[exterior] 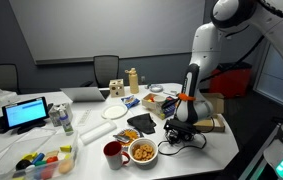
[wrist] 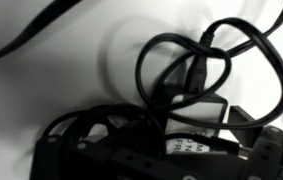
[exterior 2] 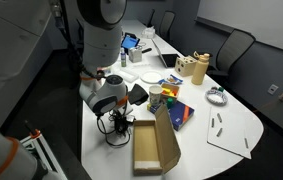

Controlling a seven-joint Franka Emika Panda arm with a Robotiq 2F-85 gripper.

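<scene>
Black cable loops (wrist: 271, 75) and a dark power adapter (wrist: 209, 110) with a white label fill the right half of the wrist view. In exterior view 1 the same black cable (exterior: 196, 148) trails over the white table near the front. My gripper (exterior: 181, 134) is low over this bundle and hides part of it. Its fingers stand open, with the adapter and cable near and partly between the fingers in the wrist view. Whether the fingers touch them I cannot tell. From exterior view 2 the gripper (exterior 2: 121, 122) appears down at the cable as well.
Beside the gripper is an open cardboard box (exterior 2: 171, 150). A bowl of snacks (exterior: 143, 151), a red mug (exterior: 114, 155) and a clear bin (exterior: 56, 160) stand to the left in exterior view 1. A small cardboard box of colourful items and other objects lie beyond the open box.
</scene>
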